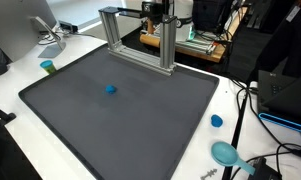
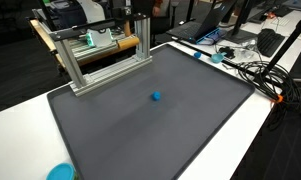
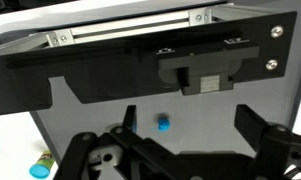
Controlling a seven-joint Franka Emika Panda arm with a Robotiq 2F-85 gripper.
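My gripper is open in the wrist view, its dark fingers spread apart at the lower left and right, with nothing seen between them. Just in front of it is a black panel with a block-like handle (image 3: 208, 68), part of the silver-legged stand (image 1: 140, 55) at the mat's far edge. A small blue object (image 1: 110, 89) lies on the grey mat (image 2: 140, 130); in the wrist view the blue object (image 3: 163, 124) shows below the panel. In the exterior views I cannot clearly make out the gripper.
A green cup with a blue top (image 1: 48, 67) stands off the mat on the white table. On the opposite side are a round blue piece (image 1: 216, 121) and a teal bowl-like item (image 1: 228, 155). Most of the mat is clear. Cables (image 2: 265, 75) lie near the table edge.
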